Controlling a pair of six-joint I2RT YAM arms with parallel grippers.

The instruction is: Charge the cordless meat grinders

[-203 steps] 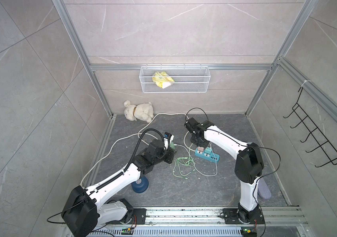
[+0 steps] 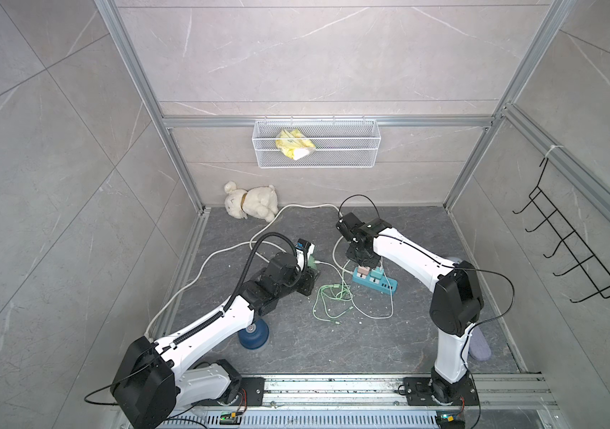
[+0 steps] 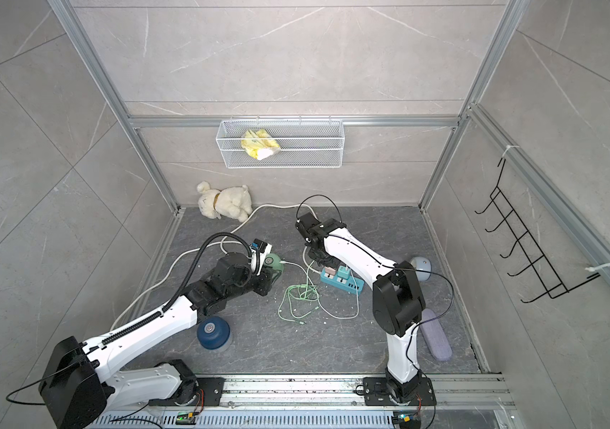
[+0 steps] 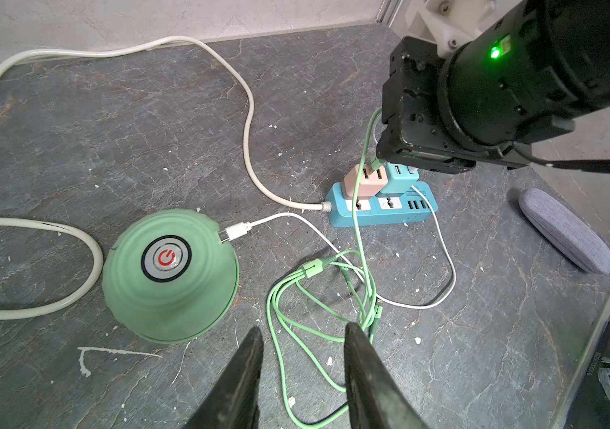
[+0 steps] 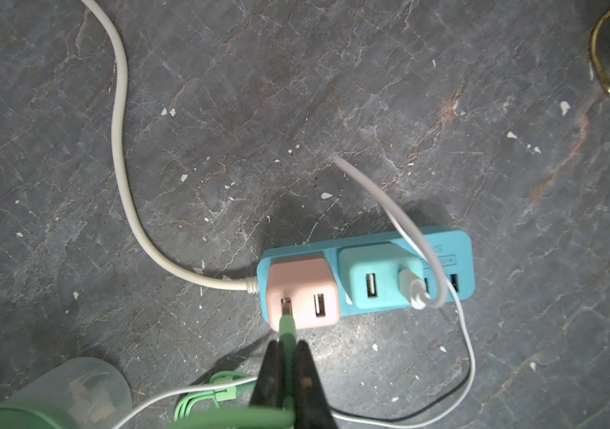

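A blue power strip [image 4: 409, 213] carries a pink charger [image 5: 301, 275] and a cyan charger [image 5: 362, 261], with a white plug [image 5: 413, 286] in the cyan one. My right gripper is shut on a green cable's plug, whose tip is at the pink charger's left port; whether it is fully in, I cannot tell. A green-lidded grinder [image 4: 169, 300] has a white cable connector [image 4: 237, 231] at its side. My left gripper is open, empty, above the floor near the coiled green cable [image 4: 283, 321]. A blue-lidded grinder [image 3: 213, 332] stands at the front left.
A white teddy [image 2: 250, 202] lies at the back left, a lilac pouch [image 4: 562, 228] at the right. A wire basket [image 2: 348, 143] hangs on the back wall, a black hook rack [image 2: 562, 236] on the right wall.
The left arm and the objects show no visible movement.
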